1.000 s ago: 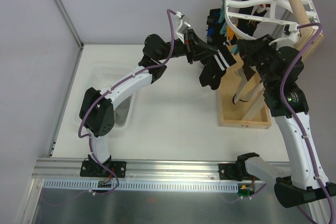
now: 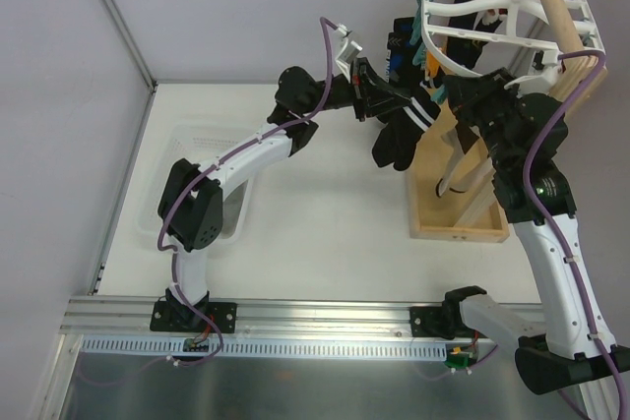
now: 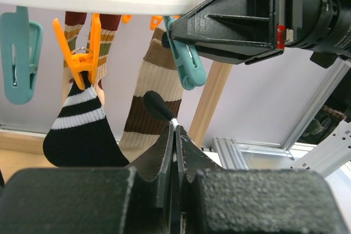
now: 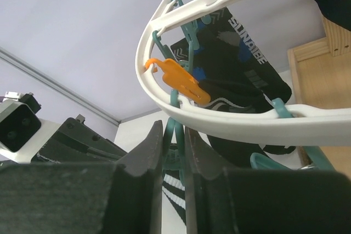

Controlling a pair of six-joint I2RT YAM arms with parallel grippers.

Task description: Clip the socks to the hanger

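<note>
A black sock with white stripes (image 2: 399,143) dangles from my left gripper (image 2: 409,99), which is shut on its cuff; in the left wrist view a dark bit of cuff (image 3: 156,106) pokes out past the fingertips. On the white round hanger's rim (image 4: 247,124), my right gripper is shut on a teal clip (image 3: 187,64). The held cuff sits just below and beside that clip in the left wrist view, apart from it. Behind the clip in the right wrist view, part of the striped sock (image 4: 174,193) shows. Whether the clip's mouth is open cannot be told.
Other socks hang from the hanger: a brown striped one (image 3: 151,89), a black striped one (image 3: 82,130) under an orange clip (image 3: 79,56), and a printed dark one (image 4: 236,53). The hanger's wooden base (image 2: 458,232) stands below. A white bin (image 2: 187,135) is at the left; mid-table is clear.
The left arm has shifted slightly to the right, with the sock in its gripper. The right arm and hanger look unmoved.
</note>
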